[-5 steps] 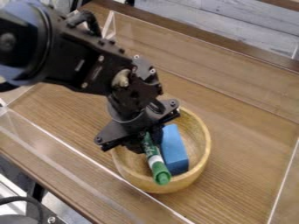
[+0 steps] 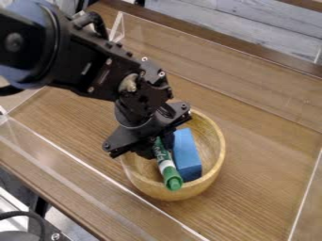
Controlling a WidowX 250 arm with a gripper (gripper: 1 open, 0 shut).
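Note:
My black gripper (image 2: 149, 132) reaches down into a tan round bowl (image 2: 209, 172), shut on a green-and-white marker (image 2: 169, 172) whose green end points toward the front of the bowl. A blue block (image 2: 187, 155) lies in the bowl to the right of the marker. The marker's upper part is hidden by the gripper.
The bowl stands on a wooden table (image 2: 258, 104), clear to the right and behind. A dark cable (image 2: 32, 216) shows at the lower left. A white slatted surface lies beyond the table's back edge.
My gripper has shifted very slightly upward, and the marker with it. The bowl and block look almost unchanged.

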